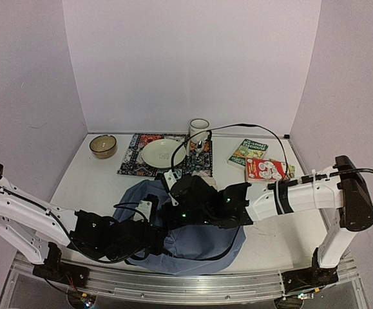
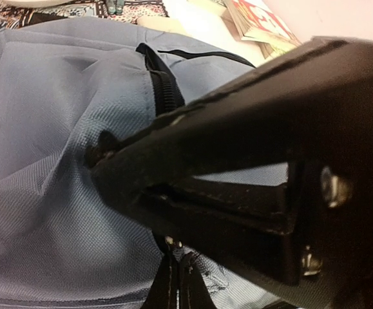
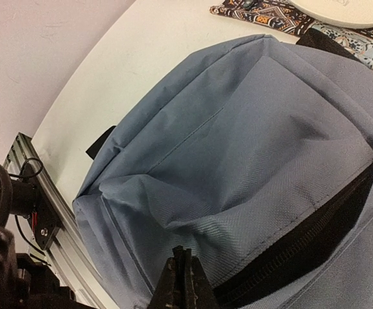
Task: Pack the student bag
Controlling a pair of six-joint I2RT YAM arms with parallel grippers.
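Note:
The blue-grey student bag [image 1: 205, 241] lies at the table's front middle, under both arms. In the right wrist view its black zipper opening [image 3: 302, 241] runs diagonally across the cloth [image 3: 212, 148]. My left gripper is shut low over the bag, its tips by a dark strip that may be the zipper pull. Close beside it, my right gripper is shut against the cloth near the zipper. Whether either pinches fabric or the pull is hidden. Three books, a green one [image 1: 249, 151], a red one and a yellow-green one [image 1: 265, 169], lie at the right.
A patterned mat [image 1: 129, 161] behind the bag carries a white plate [image 1: 163, 153] and a white mug [image 1: 199, 127]. A brown bowl [image 1: 103, 146] stands at the back left. My right arm crosses close over my left gripper. Bare table [image 1: 283, 232] shows at the right front.

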